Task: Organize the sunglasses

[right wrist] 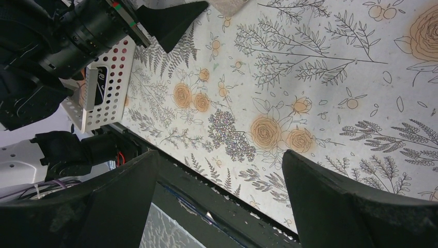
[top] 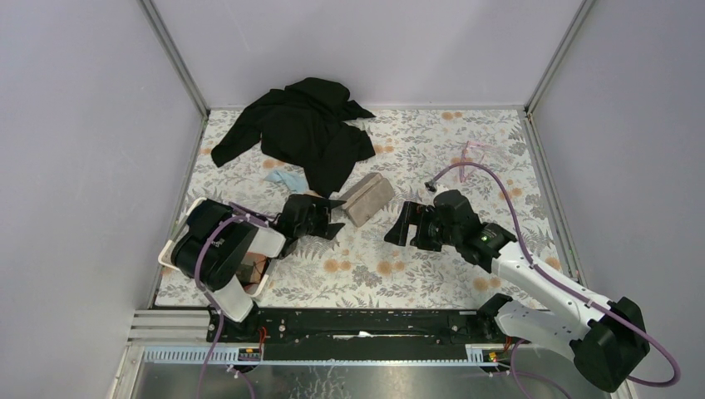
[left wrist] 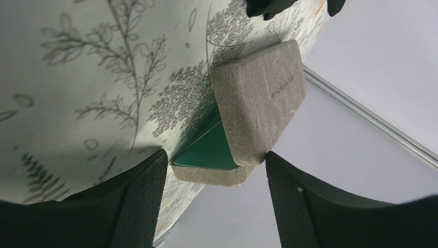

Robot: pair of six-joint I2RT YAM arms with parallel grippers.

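Note:
A beige folding glasses case (top: 367,199) with a green interior lies mid-table. In the left wrist view its triangular end (left wrist: 261,103) is between the part-open fingertips of my left gripper, low over the table; one finger is at or against it. My right gripper (top: 401,226) stands open to the right of the case, with bare table between its fingers in the right wrist view. Pink-framed glasses (top: 470,158) lie at the back right; a light blue cloth (top: 285,179) lies behind the left arm.
A black garment (top: 303,125) covers the back left. A white basket (top: 168,254) with various items stands at the front left, partly under the left arm. The front middle of the table is clear.

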